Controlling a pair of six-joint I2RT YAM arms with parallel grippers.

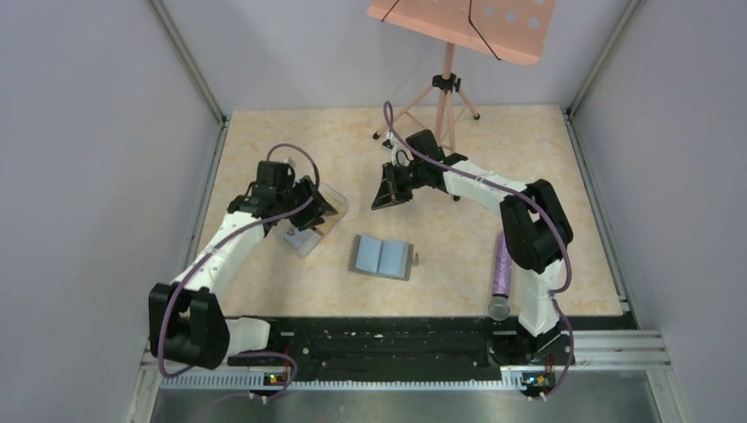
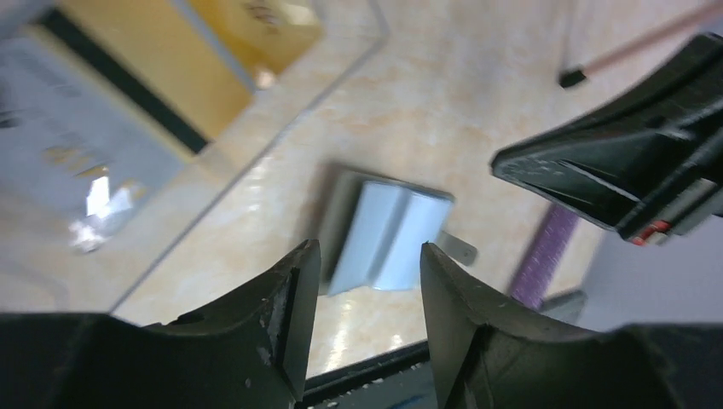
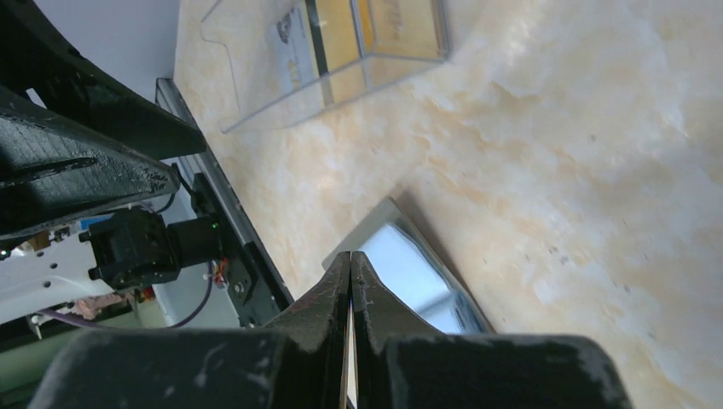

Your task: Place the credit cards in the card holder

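Note:
The card holder (image 1: 380, 257), grey with two pale blue panels, lies flat at the front centre of the table. Left of it is a clear tray (image 1: 339, 210) with gold and silver cards (image 2: 102, 128) inside. My left gripper is open over that tray, with nothing between its fingers; its view is blurred. My right gripper is shut, nothing seen between its fingers, and hangs behind the card holder in the top view.
A purple glitter tube (image 1: 502, 264) lies at the front right. A pink stand (image 1: 447, 66) stands at the back. The back left and right of the table (image 1: 537, 150) are clear.

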